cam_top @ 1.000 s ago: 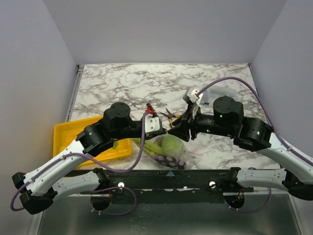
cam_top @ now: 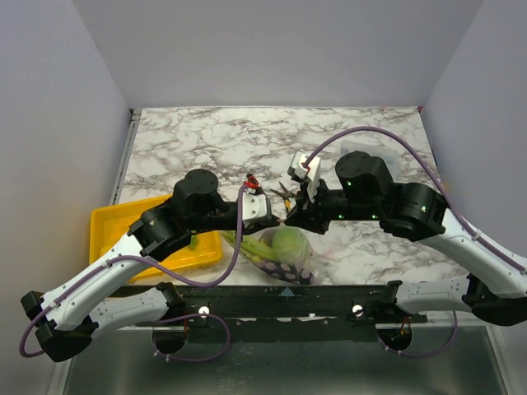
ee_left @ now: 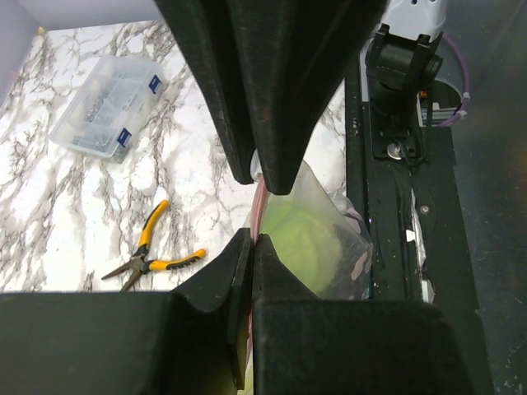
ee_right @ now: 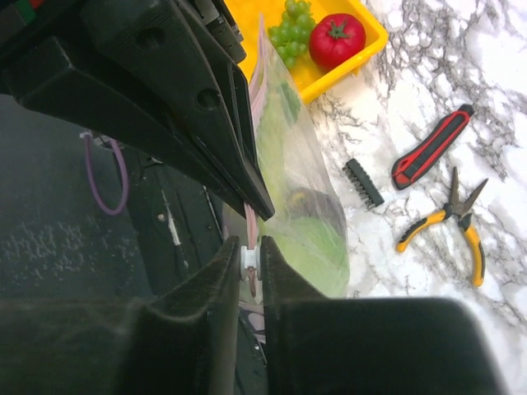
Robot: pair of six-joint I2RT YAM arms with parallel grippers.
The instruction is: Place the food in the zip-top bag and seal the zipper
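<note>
The clear zip top bag (cam_top: 284, 262) lies near the front edge with green food (ee_left: 296, 234) inside. My left gripper is shut on the pink zip strip (ee_left: 259, 206) at the bag's mouth. Close beside it, my right gripper has its fingertips a little apart, one on each side of the small white zipper slider (ee_right: 249, 262). Whether they press on the slider cannot be told. In the right wrist view the strip runs from the slider up to the left fingers (ee_right: 257, 193).
A yellow bin (cam_top: 103, 230) with a tomato (ee_right: 338, 41) and green grapes (ee_right: 294, 31) stands at the left. Pliers (ee_right: 455, 218), a red cutter (ee_right: 432, 148) and a clear plastic case (ee_left: 107, 107) lie behind the bag. The back of the table is clear.
The right arm's wrist has shifted left and tilted, while its fingertips stay close to the left gripper. The left arm and the bag look nearly unchanged.
</note>
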